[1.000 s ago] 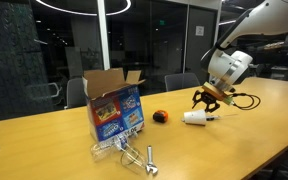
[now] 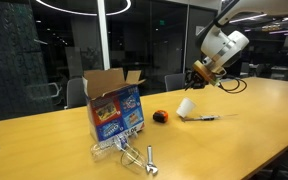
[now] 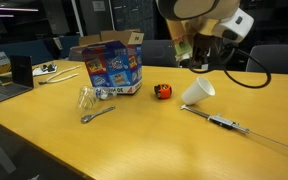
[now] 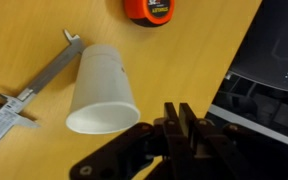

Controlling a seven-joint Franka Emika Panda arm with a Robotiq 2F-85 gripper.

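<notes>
A white cup leans at a steep tilt near the right part of the table; whether it fully touches the tabletop is unclear. Above it in exterior view 1 is my gripper. From the wrist, the cup lies left of the gripper, its wide end toward the fingers and apart from them in the picture. Those fingers stand close together, shut, and nothing shows between them. Exterior view 2 shows the tilted cup below the arm, with the fingertips hard to make out.
A red and black tape measure sits close to the cup. A metal caliper lies beside it. Farther left stand an open cardboard box, a clear wire-like item and a wrench. The front middle of the table is clear.
The gripper has risen and shifted left in exterior view 1. The cup, lying on its side a second ago, has moved slightly left and up and now tilts steeply.
</notes>
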